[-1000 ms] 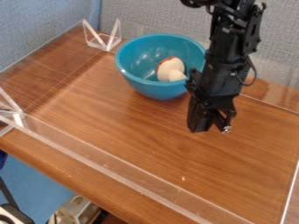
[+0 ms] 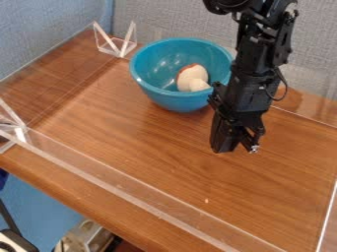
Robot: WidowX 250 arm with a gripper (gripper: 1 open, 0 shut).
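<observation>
My black gripper (image 2: 235, 138) hangs low over the wooden table (image 2: 171, 197), right of and in front of a teal bowl (image 2: 158, 91). It looks shut, with nothing visible between its dark fingers. A pale, rounded object with a brownish patch (image 2: 192, 79) lies inside the bowl, whose right side is partly hidden by the arm.
A clear acrylic bracket (image 2: 114, 41) stands at the back left, and another sits at the left edge. The middle and front of the table are clear. Padded grey walls border the back and left.
</observation>
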